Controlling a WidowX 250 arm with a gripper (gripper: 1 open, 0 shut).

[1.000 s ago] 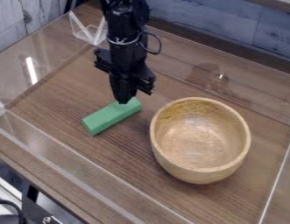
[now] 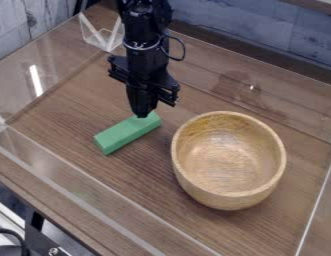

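The black robot arm reaches down from the top centre, its gripper (image 2: 145, 108) pointing downward just above the far end of a green rectangular block (image 2: 125, 133) on the wooden floor. The gripper looks shut, with nothing visible between its fingers; whether its tips touch the block cannot be told from this view. To the right of the block stands a large light-wood bowl (image 2: 228, 158), empty.
Bare wooden surface (image 2: 74, 180) surrounds the block and bowl, with free room at the left and front. A blue-grey wall (image 2: 275, 25) runs along the back. Clear plastic pieces sit at the left edge, near some cables at the lower left.
The gripper and arm have shifted very slightly over the last second. The block and bowl have stayed in place.
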